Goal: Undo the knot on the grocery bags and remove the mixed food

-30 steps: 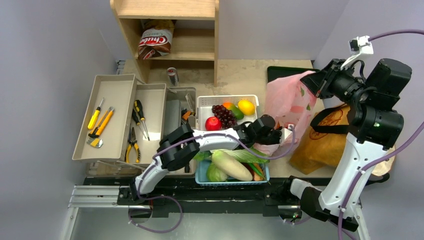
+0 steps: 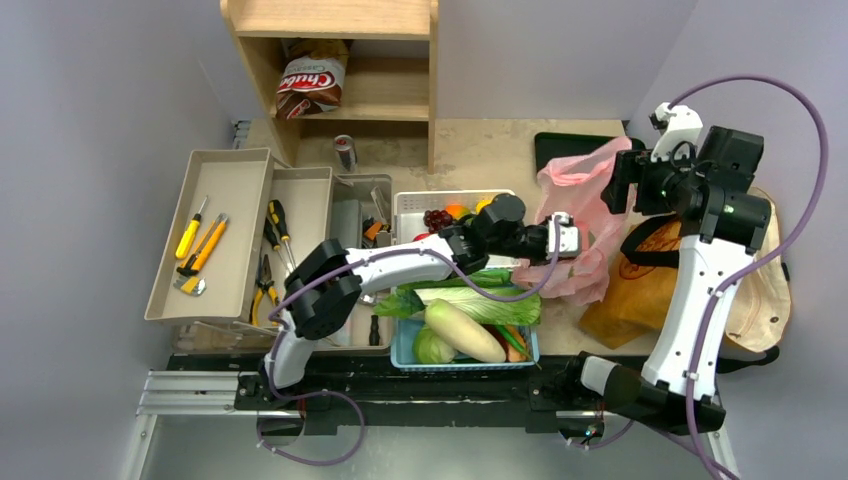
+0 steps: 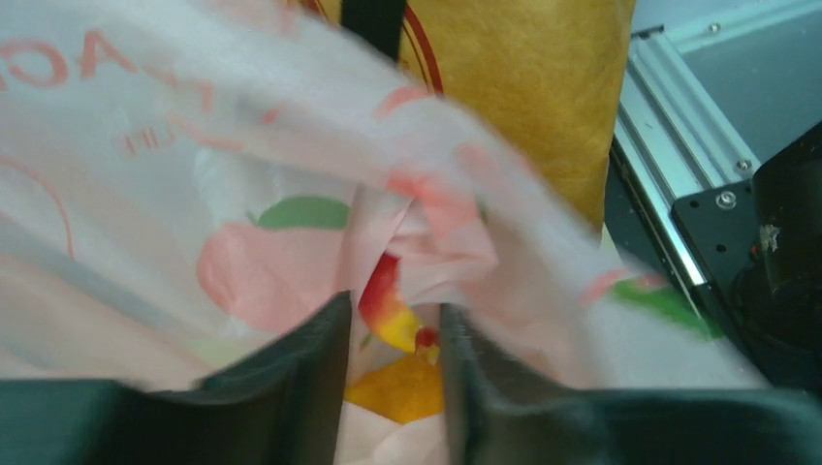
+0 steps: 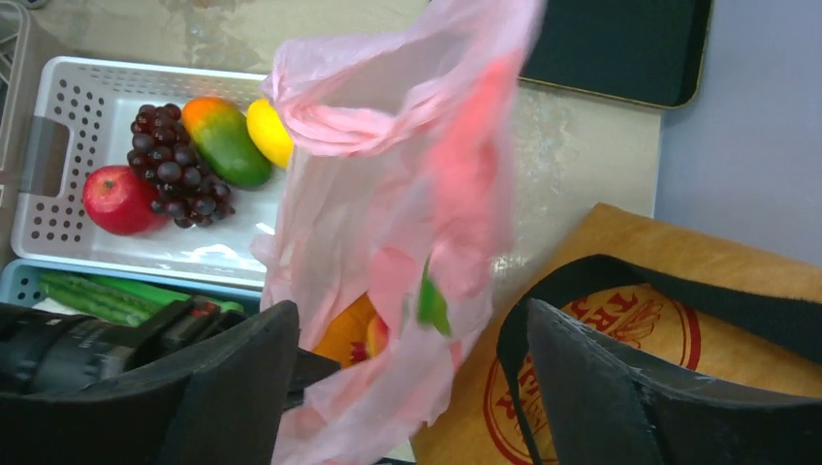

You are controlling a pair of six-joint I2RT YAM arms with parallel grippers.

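The pink translucent grocery bag stands loose and crumpled right of the white fruit basket, its upper part spread. Something orange and a red-yellow fruit show low in the bag in the left wrist view. My left gripper is at the bag's left side; its fingers are close together and shut, with bag film around them. Whether film is pinched there is hard to see. My right gripper stands with its fingers apart at the bag's upper right, the film lying behind the gap. I cannot make out a knot.
A white basket of fruit and a blue basket of vegetables stand left of the bag. A brown tote bag lies to the right, and a dark tray behind. Open toolbox trays fill the left.
My left gripper has moved up and back along the bag. The right gripper has come left and turned downward, its fingers spreading, and the bag's top has shifted and loosened.
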